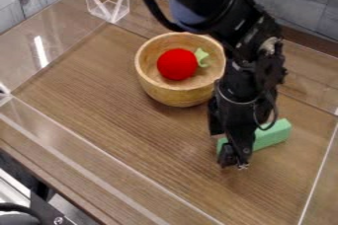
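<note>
My black gripper is low over the wooden table at the right, at a pale green block that sticks out to its right; the fingertips are dark and overlap it, so whether they are shut on it I cannot tell. A wooden bowl behind and left holds a red ball and a small light green item.
The left and front of the table are clear. A raised wooden edge runs along the back right, and a clear plastic object stands at the back left.
</note>
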